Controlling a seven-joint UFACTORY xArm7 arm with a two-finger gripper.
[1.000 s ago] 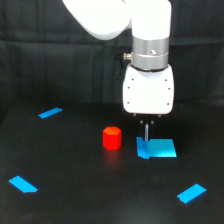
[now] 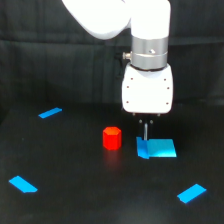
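Observation:
A blue piece [image 2: 162, 148] lies on the dark table right of centre, lighter on its right part and deeper blue at its left end. My gripper [image 2: 146, 133] points straight down at its left part, with the thin fingers close together. Whether the fingertips touch the blue piece, or hold anything, cannot be made out at this size. To the left, apart from both, sits a small red block [image 2: 112, 138] with a hexagonal outline.
Flat blue strips mark the table: a far-left strip [image 2: 50, 113], a near-left strip [image 2: 22, 184] and a near-right strip [image 2: 192, 193]. The black table [image 2: 100, 190] is otherwise bare in front. A dark curtain [image 2: 55, 60] hangs behind.

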